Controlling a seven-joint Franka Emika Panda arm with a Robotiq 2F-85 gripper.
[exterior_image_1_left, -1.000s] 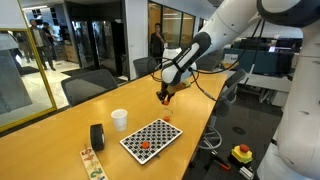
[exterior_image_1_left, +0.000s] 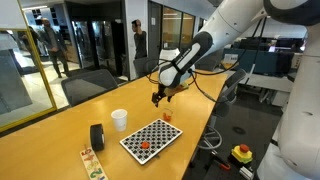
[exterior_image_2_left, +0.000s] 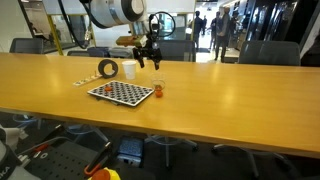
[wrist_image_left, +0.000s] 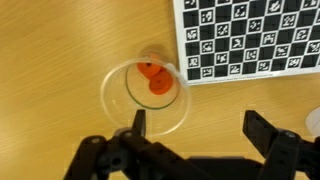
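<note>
Fully open, my gripper (exterior_image_1_left: 162, 98) hangs above the table near a clear glass (exterior_image_1_left: 167, 117), with nothing between its fingers. In the wrist view the glass (wrist_image_left: 145, 112) shows as a transparent rim, left of the gap between the fingertips. Two small red-orange pieces (wrist_image_left: 160, 83) appear toward its far side; at least one looks to be inside. Exterior view 2 shows red low in the glass (exterior_image_2_left: 158, 92), below the gripper (exterior_image_2_left: 148, 65). Another red piece (exterior_image_1_left: 145, 145) lies on the black-and-white checkered board (exterior_image_1_left: 160, 131).
Left of the board stand a white cup (exterior_image_1_left: 119, 120) and a black ring-shaped roll (exterior_image_1_left: 97, 138). Close to them lies a long pale strip with coloured spots (exterior_image_1_left: 93, 165). The table's right side in exterior view 2 is clear. Chairs stand around the table.
A second ago a red piece was at my fingertips above the glass. Since a second ago, the red piece has left the fingers.
</note>
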